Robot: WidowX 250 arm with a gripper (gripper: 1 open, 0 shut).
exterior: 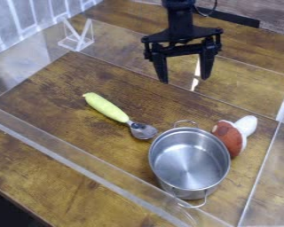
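My gripper [181, 64] hangs open over the back middle of the wooden table, its two black fingers spread apart with nothing seen between them. In front of it and to the left lies a spoon [141, 130] with a long yellow-green handle. A steel pot [187, 164] with wire handles stands at the front right. Beside it on the right lies a red and white object [231, 135].
Clear low walls surround the wooden work area [74, 151]. A small clear bracket [75, 35] sits at the back left wall. The left and back right of the table are free.
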